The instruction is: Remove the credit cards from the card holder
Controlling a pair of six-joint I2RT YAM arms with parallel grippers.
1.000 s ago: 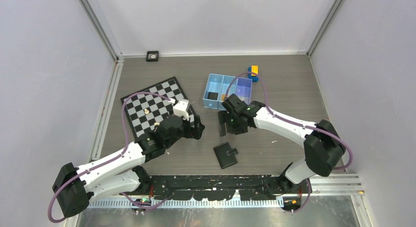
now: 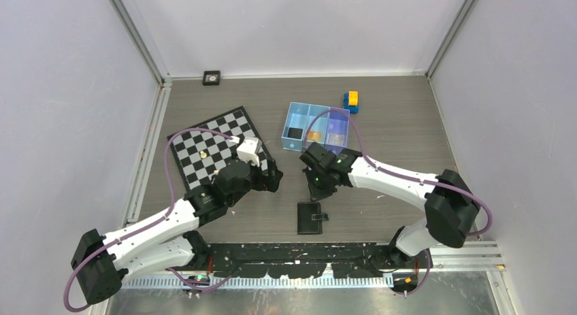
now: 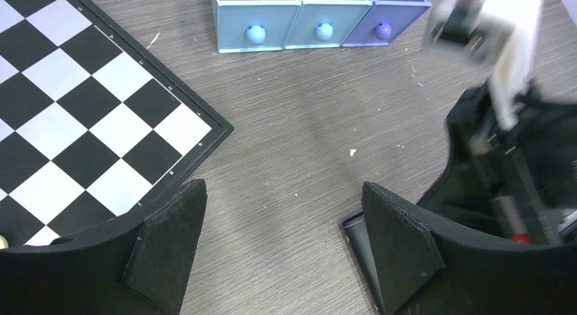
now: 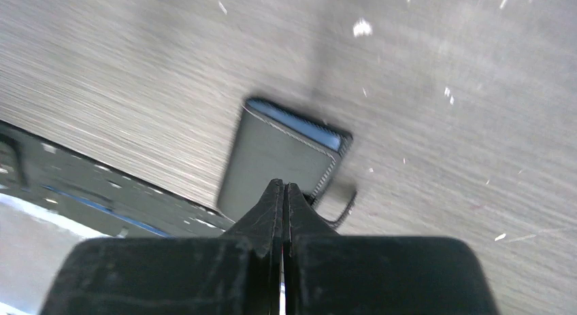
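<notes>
The black card holder [image 2: 309, 220] lies flat near the table's front edge, its strap sticking out to the right. In the right wrist view a strip of blue card [image 4: 299, 126] shows along the open edge of the holder [image 4: 272, 158]. My right gripper is shut with nothing between its fingers, its tips in front of the holder's face in that view. My left gripper is open and empty; it stands left of the holder, one corner [image 3: 355, 223] of which shows beside its right finger. The right arm hides part of the holder there.
A blue three-part tray [image 2: 295, 143] stands behind the right arm, with a blue and yellow toy [image 2: 351, 101] beyond it. A chessboard [image 2: 211, 146] lies left, under the left arm. Bare table [image 3: 286, 138] separates board and tray.
My right gripper has gone from open to shut and moved toward the front, close to the holder. Its fingers missed the blue card, which is still in the holder. The holder has turned and now lies straighter. My left arm has shifted only slightly.
</notes>
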